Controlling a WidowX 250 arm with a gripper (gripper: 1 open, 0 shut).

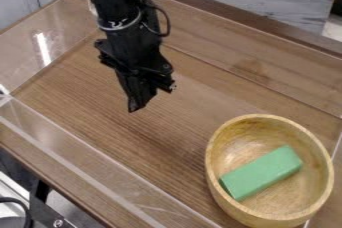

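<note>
My black arm reaches down from the top left, its gripper (139, 98) hanging over the middle-left of the wooden table, shut with nothing visible between its fingers. At the lower right a yellow bowl (230, 130) holds a green block (261, 171), lying tilted inside it. The gripper is above and to the left of the bowl, well apart from it.
The wooden table (134, 157) is clear around the gripper and in its centre. A marble-patterned wall (261, 2) runs along the back. A dark cable lies at the lower left corner.
</note>
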